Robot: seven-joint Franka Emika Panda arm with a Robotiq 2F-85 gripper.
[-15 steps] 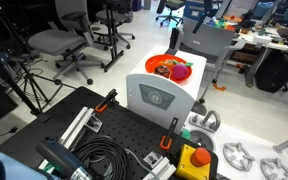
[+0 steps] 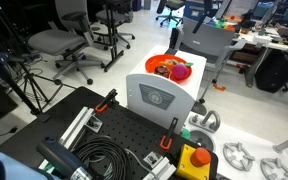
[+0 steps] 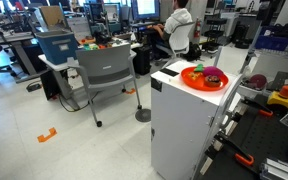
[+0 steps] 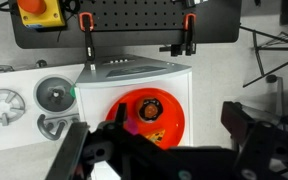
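My gripper stands open, its dark fingers (image 4: 78, 142) wide apart at the bottom of the wrist view with nothing between them. Beyond them, below the gripper, lies a round red-orange plate (image 4: 173, 98). On it are a brown ring-shaped item (image 4: 151, 107), an orange piece (image 4: 156, 136) and a magenta item (image 4: 132, 126), partly hidden by the gripper. Exterior view 2 shows the plate (image 3: 188, 83) on the white cabinet top, with the magenta item (image 3: 214, 74) upright. High above it in exterior view 1, the gripper (image 2: 197, 30) hangs clear of the food.
A white cabinet (image 3: 179, 128) carries the plate. Beside it are a small sink (image 4: 54, 95) and a stove burner (image 4: 2, 106). A yellow box with a red button (image 2: 196, 162) sits near the black perforated base (image 2: 134, 135). Chairs and cluttered tables fill the background.
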